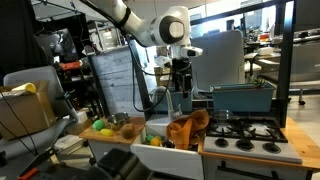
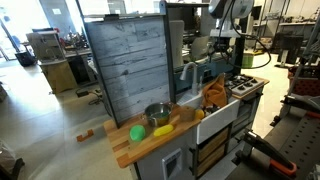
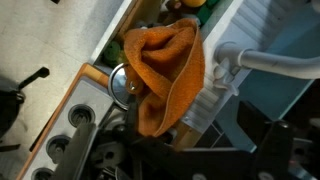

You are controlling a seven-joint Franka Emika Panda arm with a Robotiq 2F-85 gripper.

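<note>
An orange cloth lies crumpled over the right part of the white sink, spilling onto its rim. In the wrist view the cloth spreads ahead of my gripper, whose fingers stand wide apart on either side of the frame's lower half. The fingers are open, with nothing held between them. From the first exterior view, my gripper hangs well above the sink and the cloth, close to the white faucet. Part of the sink's inside is covered by the cloth.
Right of the sink is a stove with several burners. To the left, a metal pot, a yellow item and a green item rest on the wooden counter. Beside the cloth shows a round lid. Blue bins line the back.
</note>
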